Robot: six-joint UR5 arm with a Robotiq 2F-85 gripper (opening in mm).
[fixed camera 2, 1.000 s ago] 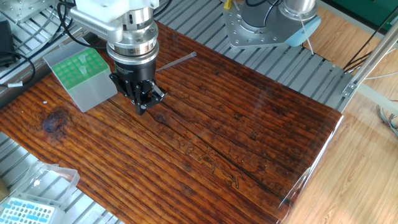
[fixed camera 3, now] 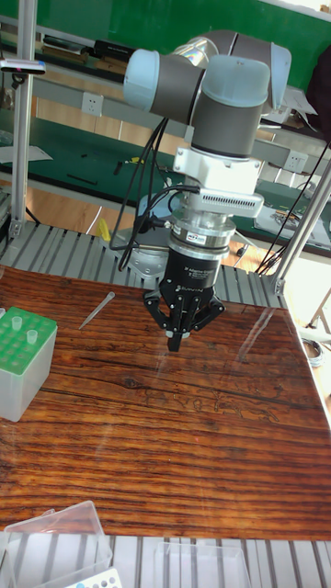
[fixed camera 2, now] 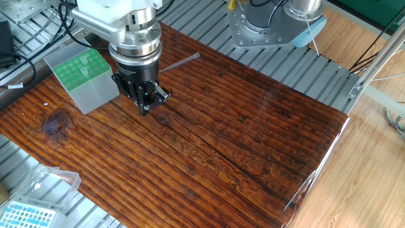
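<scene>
My gripper (fixed camera 2: 145, 109) hangs above the brown wooden board (fixed camera 2: 221, 139), pointing down. In exterior view 3 its fingers (fixed camera 3: 175, 341) come together at the tips, and nothing shows between them. A thin translucent plastic dropper (fixed camera 2: 180, 63) lies on the board behind the gripper, its near end hidden by the arm in exterior view 2. The whole dropper (fixed camera 3: 97, 310) is visible in exterior view 3, left of the gripper. Farther left stands a frosted box (fixed camera 2: 95, 94) with a green perforated top (fixed camera 2: 79, 71), where two small clear pieces stand upright in the holes.
A clear plastic lid (fixed camera 2: 56, 183) and a white-and-blue tip rack (fixed camera 2: 28, 216) rest off the board's front left. Much of the board's middle and right is bare. The robot's base (fixed camera 2: 259, 28) stands behind on slatted metal.
</scene>
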